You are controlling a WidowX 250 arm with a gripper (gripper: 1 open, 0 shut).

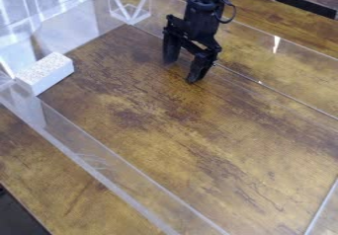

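Note:
A black robot arm (204,22) reaches down from the top centre of the camera view to the wooden floor of a clear-walled enclosure. Its gripper (185,59) is low over the wood in the upper middle. The two dark fingers stand apart, with nothing between them.
A white speckled block (45,73) sits at the left by the clear wall (106,170). The wooden floor (199,150) is bare across the middle and foreground. A pale, crinkled covering (46,12) lies beyond the wall at the top left.

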